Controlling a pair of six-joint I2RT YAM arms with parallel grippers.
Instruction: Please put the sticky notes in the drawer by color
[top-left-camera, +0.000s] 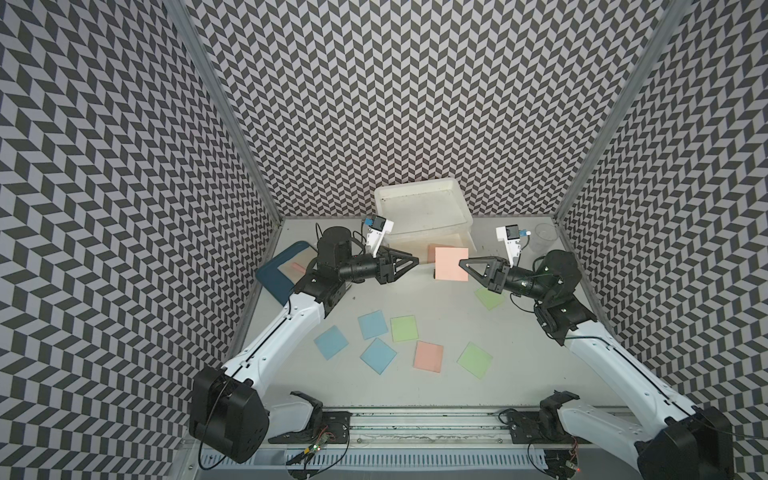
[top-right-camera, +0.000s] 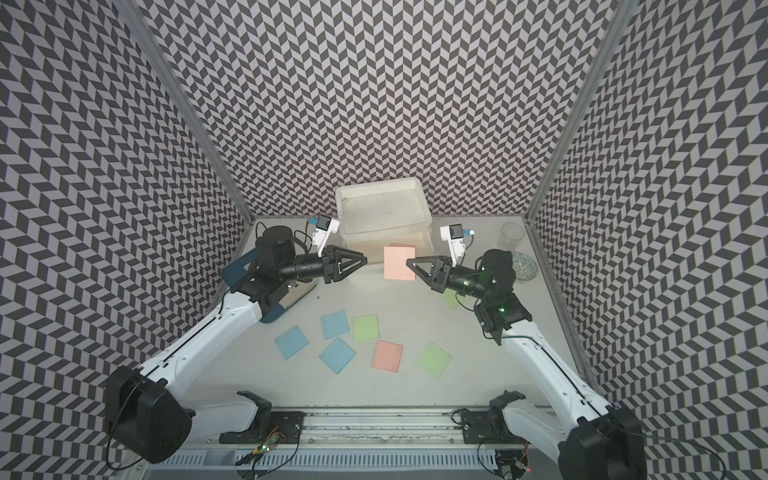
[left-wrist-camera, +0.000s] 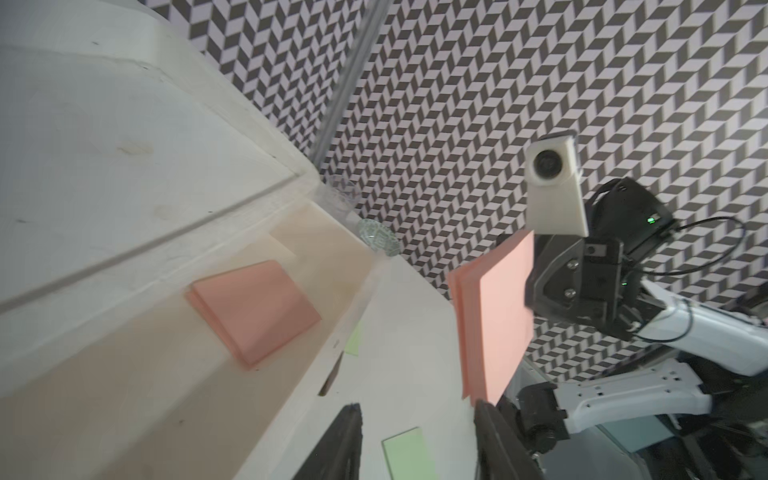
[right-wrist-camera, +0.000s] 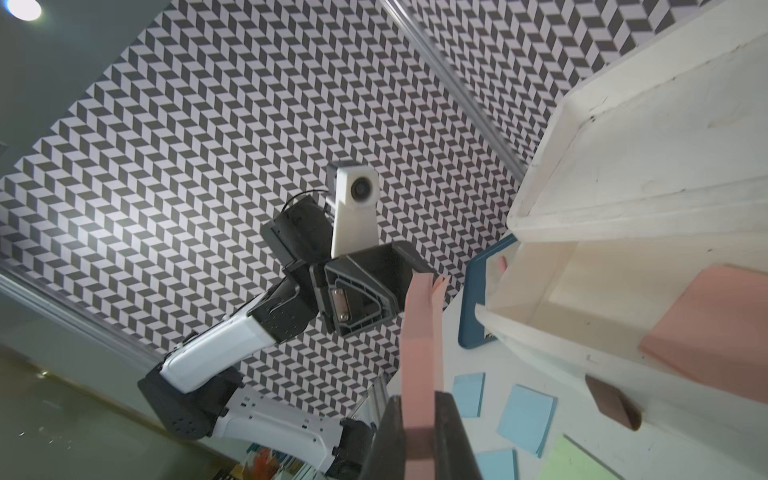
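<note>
My right gripper (top-left-camera: 463, 265) is shut on the edge of a pink sticky-note pad (top-left-camera: 450, 264), which hangs upright in front of the open white drawer (left-wrist-camera: 144, 400). Inside that drawer lies another pink pad (left-wrist-camera: 260, 308), flat and toward its right end. Across from the held pad, my left gripper (top-left-camera: 415, 261) is open, with a gap between its fingertips and clear of the pad. A third pink pad (top-left-camera: 429, 357) rests on the table, as do several blue pads (top-left-camera: 378, 356) and several green pads (top-left-camera: 404, 328).
Above the drawer is the box's shallow white top (top-left-camera: 422, 204). A dark blue tray (top-left-camera: 276, 272) sits at the left, partly behind my left arm. At the right back stand a patterned bowl (top-right-camera: 524, 266) and a clear container (top-right-camera: 512, 233).
</note>
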